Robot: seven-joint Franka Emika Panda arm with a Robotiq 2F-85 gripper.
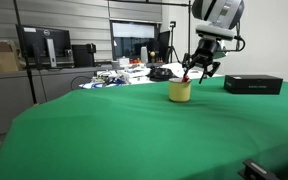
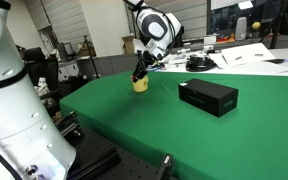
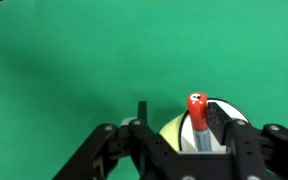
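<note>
A pale yellow cup [image 1: 179, 91] stands upright on the green table. Inside it leans a marker with a red upper end [image 3: 196, 106] and a grey-white lower part, its red tip rising above the rim. My gripper is over the cup, its fingers apart. In the wrist view, the marker is between the fingers, close beside the right finger [image 3: 217, 118], while green table shows between it and the left finger. Contact with the right finger cannot be told. In the second exterior view, the gripper partly covers the cup [image 2: 139, 86].
A black box [image 2: 208, 97] lies on the table, well apart from the cup. Papers and cables [image 1: 124, 75] clutter the back edge. Much of the green table [image 1: 94, 130] is clear.
</note>
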